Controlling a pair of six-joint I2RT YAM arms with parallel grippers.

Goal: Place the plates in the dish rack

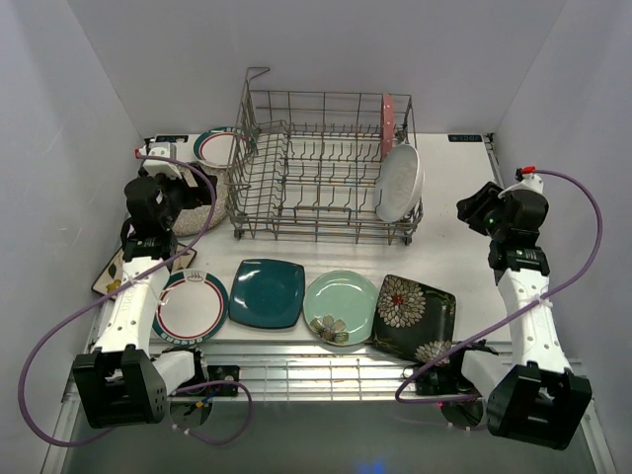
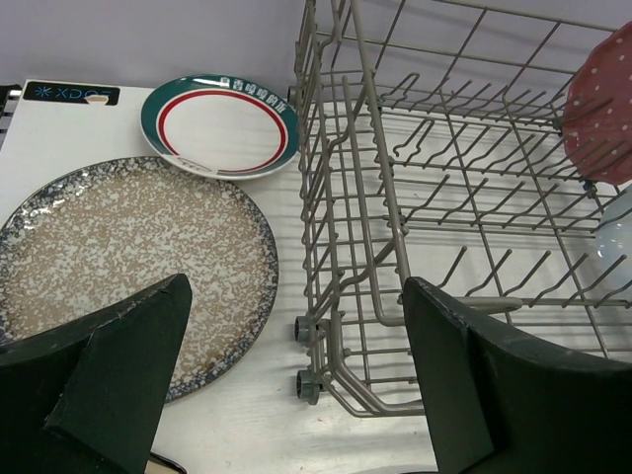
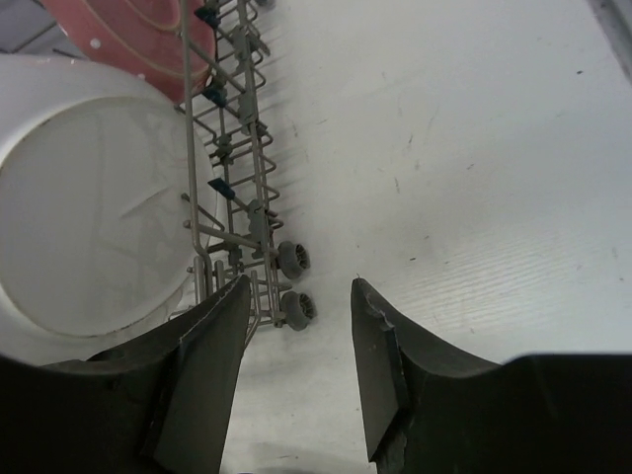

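A white plate (image 1: 397,183) and a pink dotted plate (image 1: 387,123) stand on edge at the right of the dish rack (image 1: 326,227). My left gripper (image 1: 193,188) is open over a speckled plate (image 2: 118,247) at the rack's left; a red-rimmed plate (image 2: 219,126) lies behind it. My right gripper is open beside the rack, empty. Along the front lie a red-rimmed plate (image 1: 188,306), a teal square plate (image 1: 267,291), a green plate (image 1: 341,296) and a dark flowered plate (image 1: 415,316).
A flowered rectangular plate (image 1: 109,278) lies at the left, partly hidden by the arm. Most of the rack's middle is empty. The board right of the rack is clear. Walls enclose the back and both sides.
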